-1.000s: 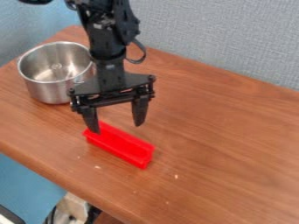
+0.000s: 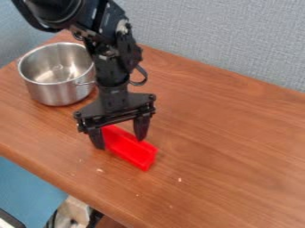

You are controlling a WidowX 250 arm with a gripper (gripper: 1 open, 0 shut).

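Note:
A red bar-shaped block (image 2: 131, 152) lies diagonally on the wooden table. My black gripper (image 2: 119, 134) is lowered over its upper-left end, open, with one finger on each side of that end. Whether either finger touches the block is hard to tell.
A steel pot (image 2: 53, 80) stands at the back left, close to the arm. The table (image 2: 233, 151) is clear to the right. Its left edge runs along the lower left, with a blue surface beyond, and a grey wall stands behind.
Over the last second my gripper has come down from above the red block to around its upper-left end. The block looks to be in the same place.

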